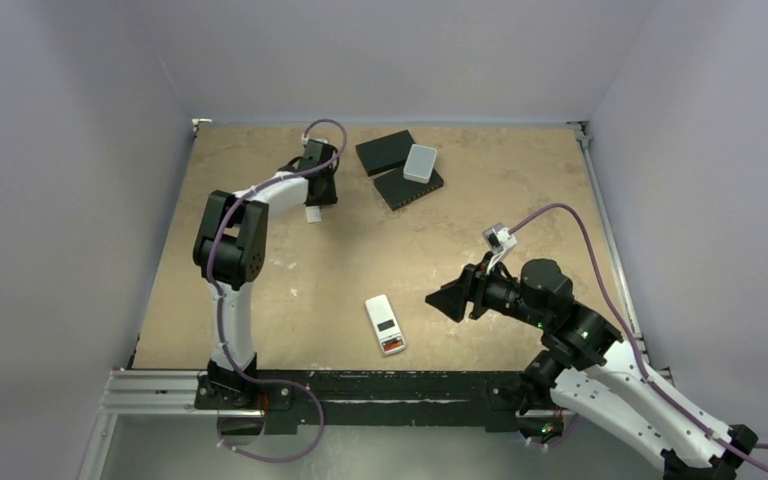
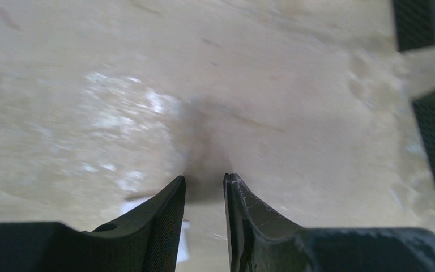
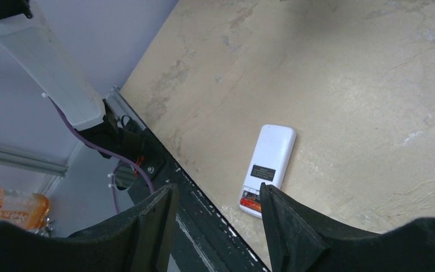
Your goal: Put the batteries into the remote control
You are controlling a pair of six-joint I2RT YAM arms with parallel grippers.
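Observation:
A white remote control (image 1: 385, 325) lies face down at the front of the table. Red-orange batteries (image 3: 251, 200) show in its uncovered compartment, at the end nearest the front edge. My left gripper (image 1: 317, 203), at the back left, is empty, its fingertips beside a small white piece (image 1: 313, 214) on the table that looks like the battery cover. Behind the left finger, part of that white piece (image 2: 182, 248) shows in the left wrist view; the rest is hidden. To the right of the remote hangs my right gripper, fingers apart and empty.
Two black boxes (image 1: 385, 151) stand at the back middle, right of my left gripper, with a small white-grey case (image 1: 420, 163) on them. Between the boxes and the remote the table (image 1: 350, 245) is bare.

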